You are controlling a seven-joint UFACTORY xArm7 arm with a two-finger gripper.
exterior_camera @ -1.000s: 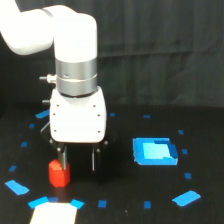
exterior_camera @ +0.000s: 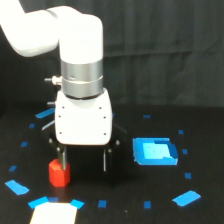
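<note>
A red block [exterior_camera: 60,174] rests on the black table at the left, under and partly behind my left finger. My gripper [exterior_camera: 84,160] points down, its two thin dark fingers [exterior_camera: 105,158] apart, with only dark background visible between them. The block lies toward the left finger rather than in the middle of the gap. Whether that finger touches it, I cannot tell.
To the right lies a blue square [exterior_camera: 139,153] with a paler blue patch inside it. A whitish square piece [exterior_camera: 53,213] sits at the bottom edge. Blue tape strips [exterior_camera: 186,198] and small blue marks dot the table; the right front is mostly clear.
The gripper has shifted slightly right and a little lower. Its fingers stand farther apart than before. The red block and the blue square have not visibly moved.
</note>
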